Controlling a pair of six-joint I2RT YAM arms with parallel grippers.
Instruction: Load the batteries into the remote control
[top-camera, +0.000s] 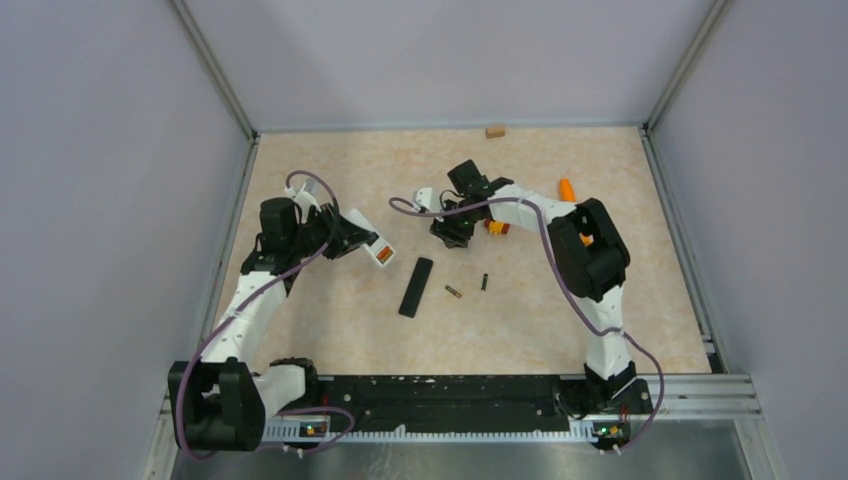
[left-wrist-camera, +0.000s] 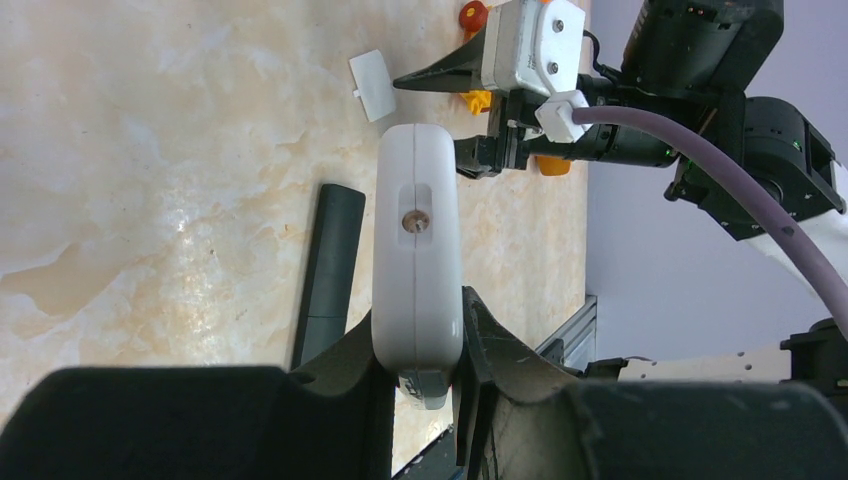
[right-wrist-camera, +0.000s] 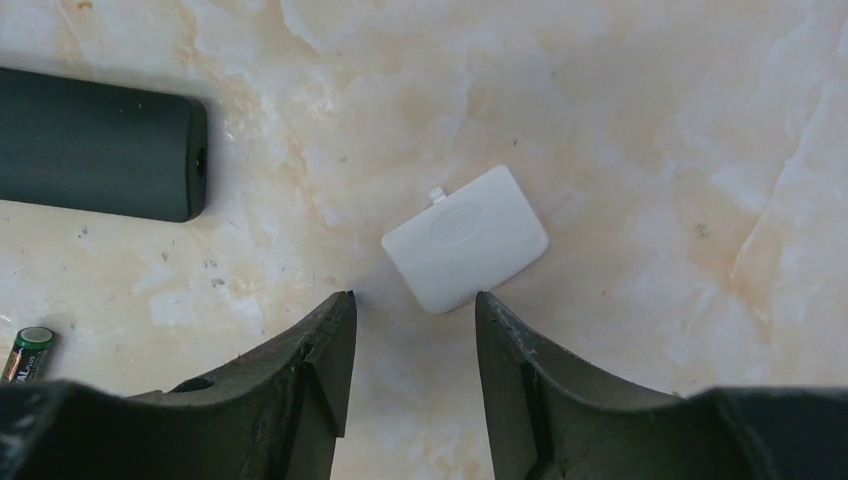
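Observation:
My left gripper (top-camera: 350, 232) is shut on the white remote (left-wrist-camera: 415, 270), whose battery compartment shows orange in the top view. The small white cover lies on the table, as the left wrist view also shows (left-wrist-camera: 373, 85). My right gripper is over it, fingers apart with nothing between them, tips close to its near edge. A green battery (right-wrist-camera: 30, 352) and a second battery (top-camera: 453, 291) lie on the table toward the front.
A black bar (top-camera: 415, 287) lies between the arms. Orange toys (top-camera: 565, 188) are partly hidden by the right arm, and a small tan block (top-camera: 495, 131) is at the back. The front of the table is mostly clear.

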